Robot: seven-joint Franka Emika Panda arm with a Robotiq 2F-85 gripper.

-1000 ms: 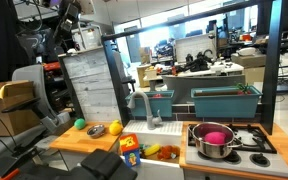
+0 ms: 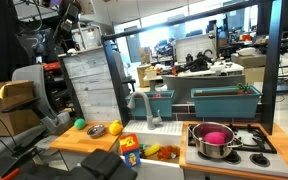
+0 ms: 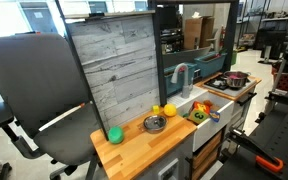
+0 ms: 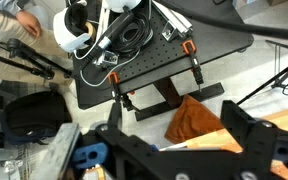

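My gripper is open, its dark fingers [image 4: 249, 150] at the bottom of the wrist view with nothing between them. It is raised away from the counter and faces down on a dark work surface and the floor. In exterior view 1, part of the arm [image 2: 64, 25] shows at the upper left. A metal pot [image 2: 214, 141] with something pink inside sits on the stove. Several coloured toys [image 3: 205, 108] lie in the sink. On the wooden counter [image 3: 134, 150] are a green ball [image 3: 115, 134] and a metal bowl [image 3: 155, 123].
A grey faucet [image 2: 144, 103] rises behind the sink. The teal shelf box [image 2: 224, 106] hangs above the stove. A brown cloth [image 4: 191, 118] lies on the floor, and coiled cables [image 4: 134, 35] lie on the dark work surface.
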